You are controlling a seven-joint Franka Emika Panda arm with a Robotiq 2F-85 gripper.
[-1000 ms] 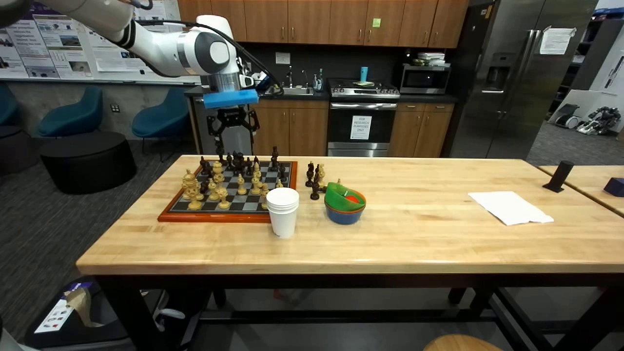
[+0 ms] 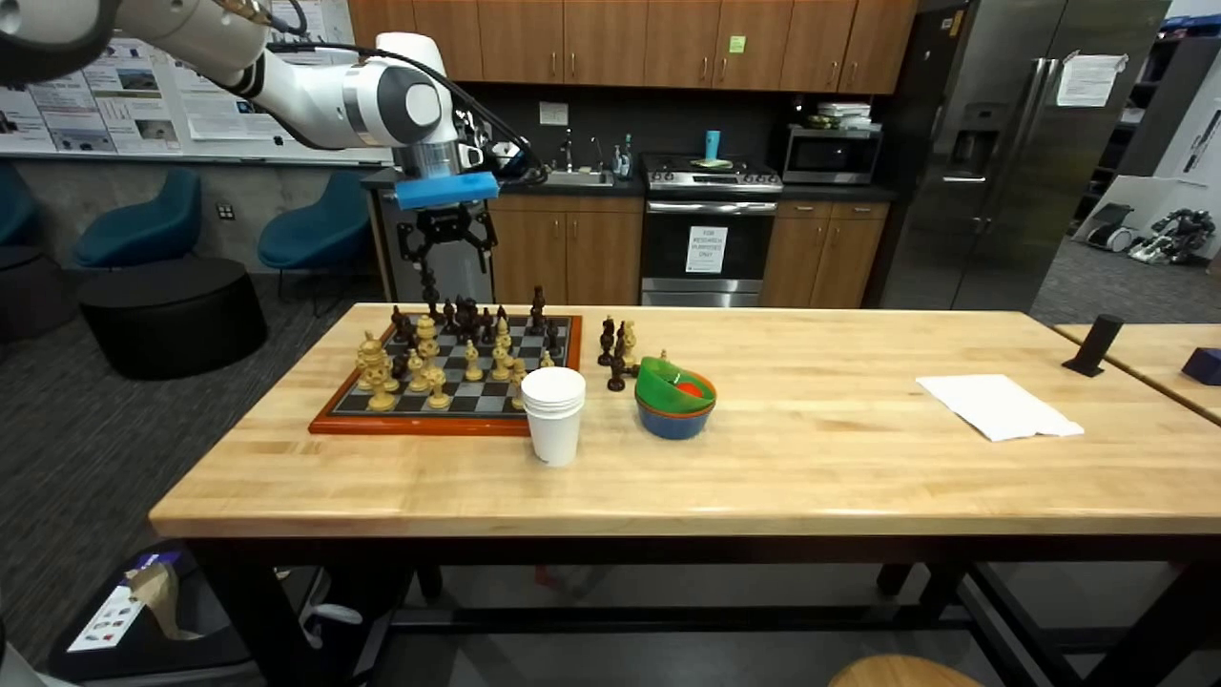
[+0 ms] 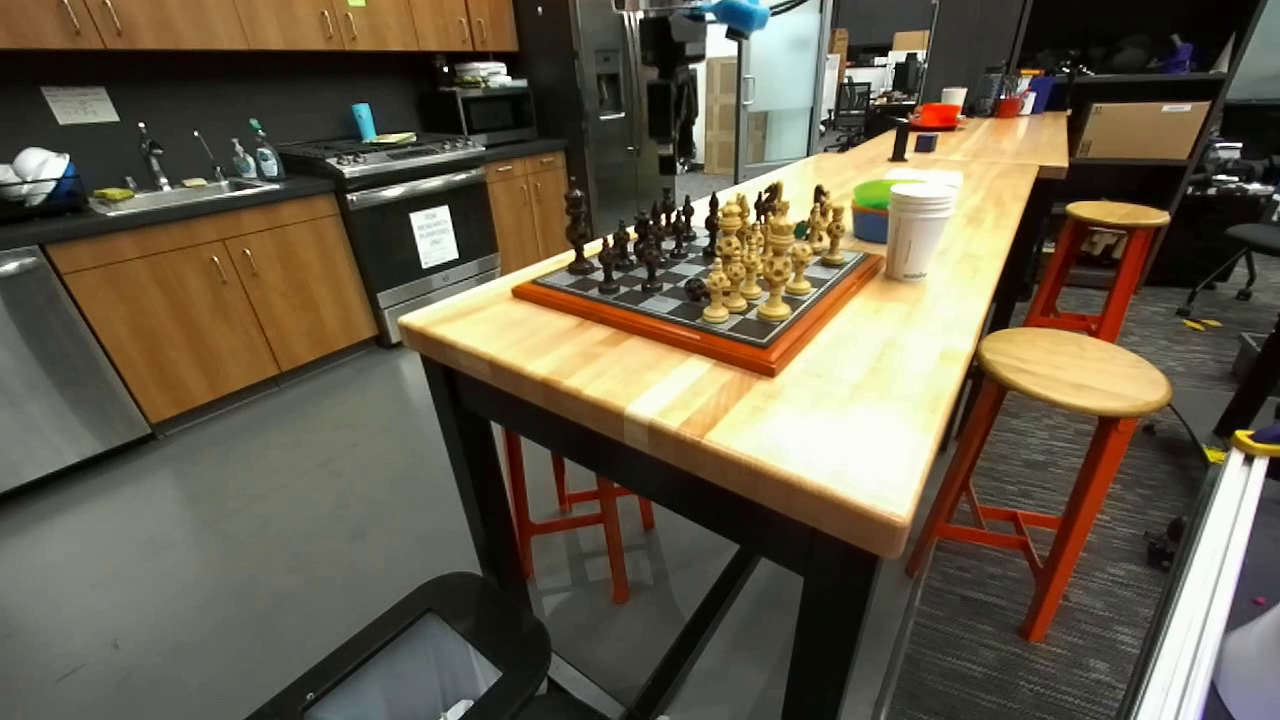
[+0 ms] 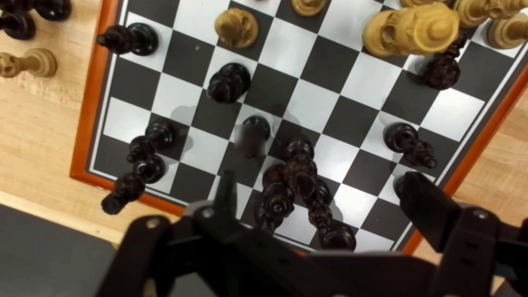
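Above the black end of the chessboard [image 2: 343,428], my gripper stands open, with its two fingers spread wide and nothing gripped. In the wrist view several dark chess pieces [image 4: 278,199] show on the squares between and beyond the fingertips, closer to the board than the gripper. A dark piece [image 4: 403,138] stands near the right finger, whose tip covers part of another. Light pieces [image 4: 236,28] stand farther up that view, including a tall one [image 4: 413,30]. In the second exterior view the gripper [image 3: 672,150] hangs over the board's far side, clear of the pieces.
Off the board are a few dark and light pieces [image 2: 617,376]. Stacked white cups [image 2: 554,418] stand close to the board's edge, beside a blue bowl [image 2: 672,424] with a green bowl [image 2: 661,383] tilted in it. White paper [image 2: 999,406] lies right; the table between is clear.
My gripper has shifted slightly left in the first exterior view and appears a little turned. The pieces on the board look unmoved.
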